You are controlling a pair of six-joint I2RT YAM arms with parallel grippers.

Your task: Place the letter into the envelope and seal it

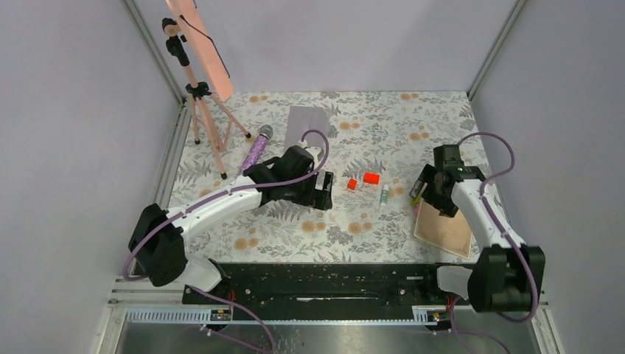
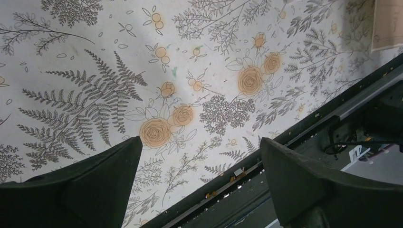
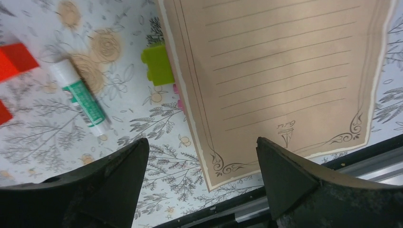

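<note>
The letter, a tan lined sheet (image 3: 285, 76) with scrolled corners, lies flat at the right front of the table. Above its left edge my right gripper stands open, nothing between its fingers; in the top view the right arm hides part of the sheet. A grey-lilac flat piece (image 1: 308, 118), which looks like the envelope, lies at the back, its lower part covered by the left arm. My left gripper (image 1: 325, 191) is open and empty over the middle of the table. A corner of the tan sheet (image 2: 388, 26) shows in the left wrist view.
A glue stick (image 3: 83, 97) lies left of the letter, two red blocks (image 1: 371, 178) beyond it. Beside the letter's left edge are a lime-green piece (image 3: 158, 65) and a pink one. A purple microphone (image 1: 255, 151) and a tripod (image 1: 208, 122) occupy the back left. The front middle is clear.
</note>
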